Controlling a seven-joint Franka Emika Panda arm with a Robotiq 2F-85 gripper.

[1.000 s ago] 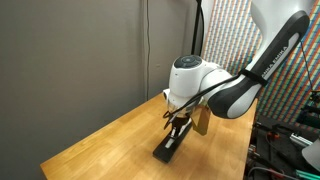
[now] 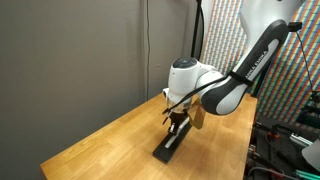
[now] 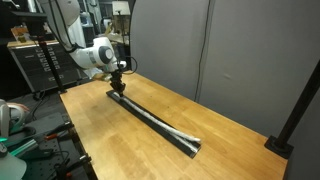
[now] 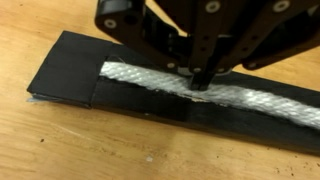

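A long black strip (image 3: 147, 120) lies on the wooden table, running away from the robot arm. Along its top runs a white braided rope (image 3: 172, 129), whose near end shows in the wrist view (image 4: 120, 72). Just over the rope, close to that end of the black strip (image 4: 70, 68), my gripper points down with its fingertips together. The tips meet the rope or sit right at it; whether any of it is pinched cannot be told. From the first exterior view the arm hides most of the strip.
Bare wooden table (image 3: 225, 145) spreads on both sides of the strip. A dark post (image 3: 285, 135) stands at the table's far right in the second exterior view. A grey wall panel (image 2: 90, 70) borders the table.
Over the last second the arm has shifted slightly to the left in the first exterior view, while the gripper has stayed close to the same end of the strip.
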